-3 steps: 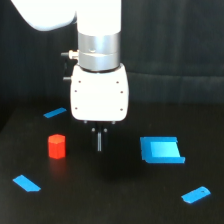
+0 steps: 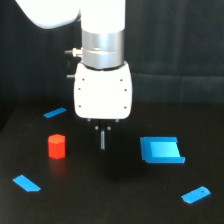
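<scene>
A red block (image 2: 57, 147) stands on the dark surface at the left of the camera view. Near the middle hangs my gripper (image 2: 102, 140), under a white arm end, to the right of the block and clear of it. The fingers show only as a thin dark grey strip, so whether they are open or shut is hard to make out. No object shows at their tips. To the right of the gripper lies a blue square tray or box (image 2: 162, 140), seemingly empty.
Flat blue strips lie on the table: a back-left strip (image 2: 55, 112), a front-left strip (image 2: 27, 184) and a front-right strip (image 2: 196, 195). Between the block and the blue square the table is bare. A dark curtain (image 2: 175, 60) hangs behind.
My arm and gripper have shifted slightly to the right in view. The red block, the blue square and the strips have stayed where they were.
</scene>
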